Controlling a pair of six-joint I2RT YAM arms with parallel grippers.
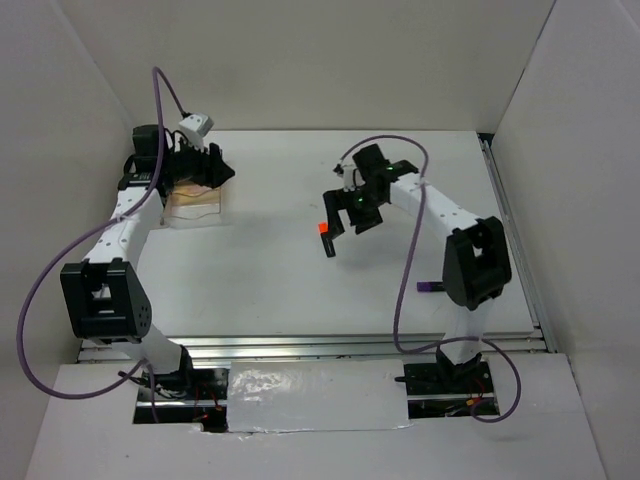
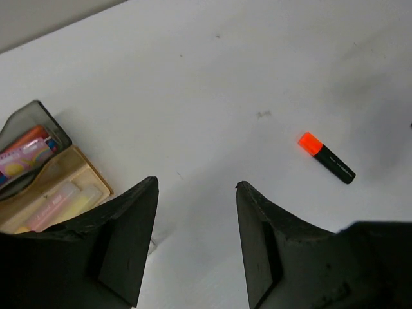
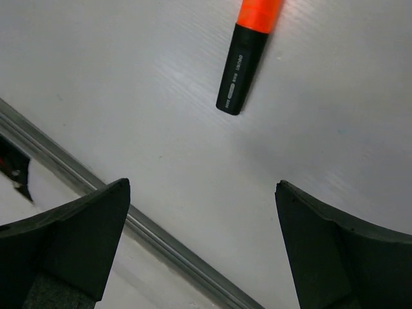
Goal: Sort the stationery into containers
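Note:
An orange-capped black highlighter [image 1: 326, 240] lies on the white table, also in the left wrist view [image 2: 326, 158] and the right wrist view [image 3: 242, 69]. My right gripper [image 1: 349, 218] is open just above it, slightly right, with nothing between its fingers. My left gripper [image 1: 220, 171] is open and empty above the right part of the organizer [image 1: 196, 214], which holds pens and other stationery in compartments, seen at the left of the left wrist view. A purple-and-black pen [image 1: 430, 286] lies at the right of the table.
Walls surround the table [image 1: 270, 280] at back and sides. A metal rail [image 1: 300, 341] runs along the front edge. The middle and back of the table are clear apart from the highlighter.

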